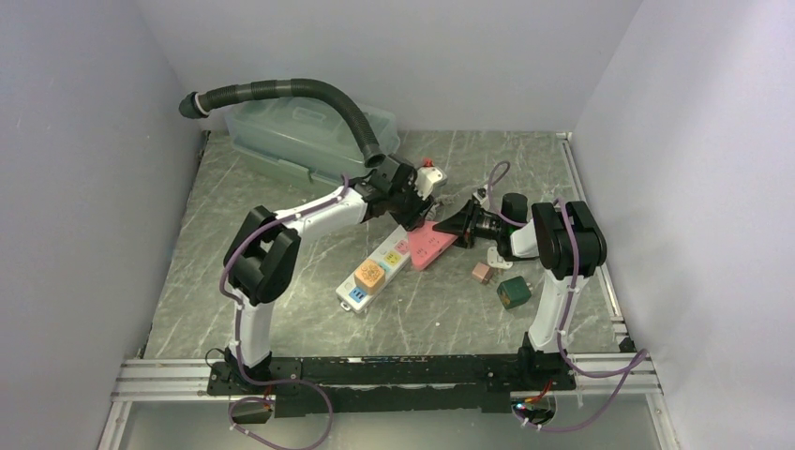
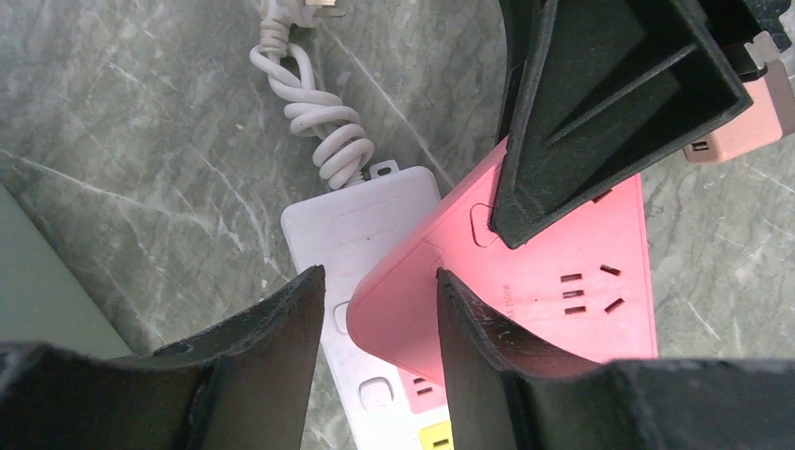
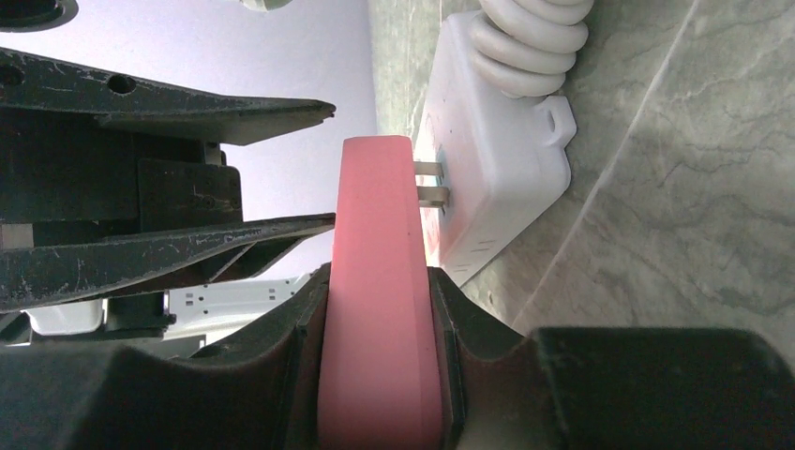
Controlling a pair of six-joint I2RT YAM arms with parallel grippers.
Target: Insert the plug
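Note:
A pink wedge-shaped plug (image 1: 433, 244) is tilted over the far end of the white power strip (image 1: 386, 257). In the right wrist view its two metal prongs (image 3: 431, 196) reach the strip's (image 3: 506, 187) socket face, with a length of metal still showing outside. My right gripper is shut on the plug (image 3: 379, 262). My left gripper, its fingers part open, stands over the strip; in the left wrist view one finger (image 2: 473, 347) overlaps the plug (image 2: 553, 281) and the other is left of it. I cannot tell whether either finger touches it.
An orange cube plug (image 1: 369, 275) sits on the strip's near end. A small pink plug (image 1: 482, 273) and a green plug (image 1: 514, 292) lie at the right. Behind the left arm are a clear box (image 1: 300, 141) and a black hose (image 1: 328, 91). The front middle is bare.

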